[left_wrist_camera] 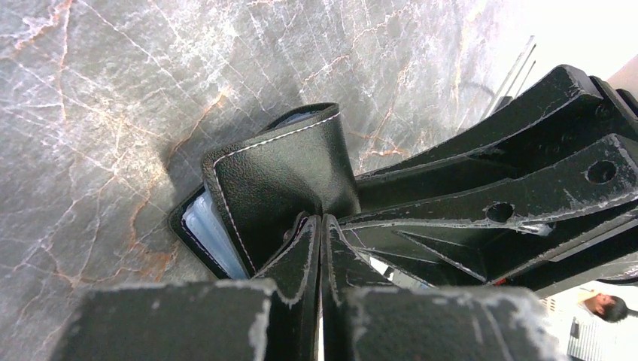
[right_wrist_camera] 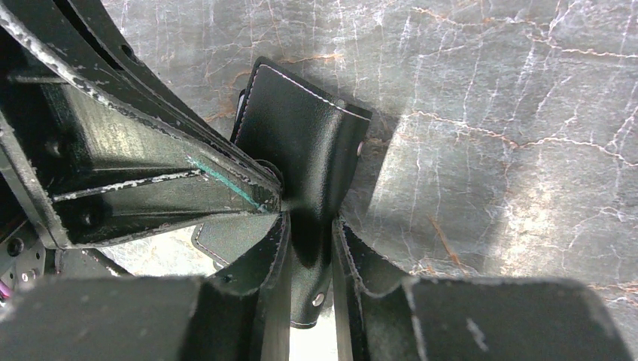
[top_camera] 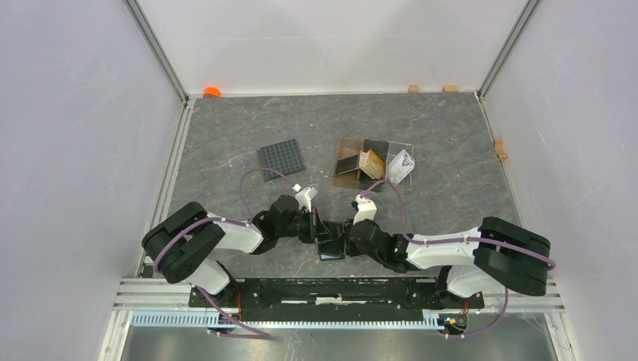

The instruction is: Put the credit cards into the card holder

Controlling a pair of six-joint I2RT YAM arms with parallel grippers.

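The black leather card holder [top_camera: 331, 247] lies on the grey table between the two arms, near the front edge. In the left wrist view its white-stitched flap [left_wrist_camera: 282, 169] stands partly raised over a bluish clear sleeve [left_wrist_camera: 213, 232]. My left gripper is shut, its tips against the flap's near edge; nothing clearly shows between them. In the right wrist view, my right gripper is shut on the card holder [right_wrist_camera: 310, 162] along its snap-buttoned side. No loose credit card can be made out; any inside the holder is hidden.
An open divided box [top_camera: 345, 146] at the back right holds a yellow box [top_camera: 371, 164], a white packet [top_camera: 401, 167] and dark items. A dark ribbed mat [top_camera: 281, 158] lies back left. Both arms crowd closely around the holder, while the table's back area is mostly bare.
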